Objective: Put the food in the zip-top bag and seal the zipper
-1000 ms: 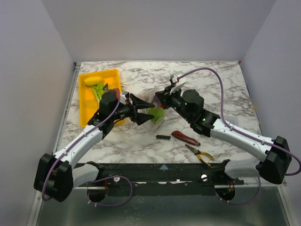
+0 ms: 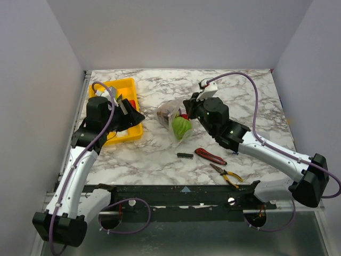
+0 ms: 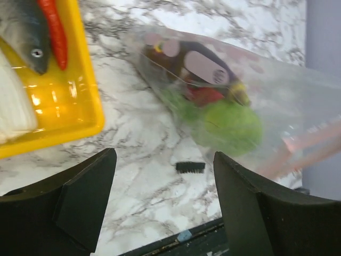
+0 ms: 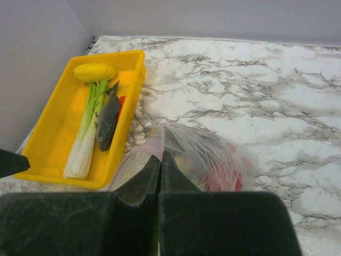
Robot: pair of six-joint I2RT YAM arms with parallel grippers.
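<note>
The clear bag [image 2: 175, 137] [image 3: 287, 114] [image 4: 189, 141] stands mid-table, its mouth spread. Inside it lie a green lump [image 2: 181, 127] [image 3: 233, 126], something dark purple [image 3: 202, 61] and something red [image 3: 205, 96]. My right gripper [image 2: 186, 109] is shut on the bag's rim, holding it up. My left gripper [image 2: 135, 109] hangs open and empty near the tray's right side, left of the bag. The yellow tray [image 4: 33, 136] [image 3: 96, 109] holds a fish [image 4: 108, 121], a white-stalked vegetable [image 4: 81, 146], a yellow item [image 4: 95, 72] and a red pepper [image 3: 53, 32].
Toward the front lie a small black comb-like piece [image 2: 185, 156], a red-handled tool [image 2: 210, 156] and yellow-handled pliers [image 2: 226, 174]. Bare marble [image 2: 149, 85] spreads behind the bag and to its right.
My left gripper has drawn back leftward from the bag's mouth to the tray, staying open. The right gripper has shifted slightly, still at the bag's rim. The green lump shows more clearly.
</note>
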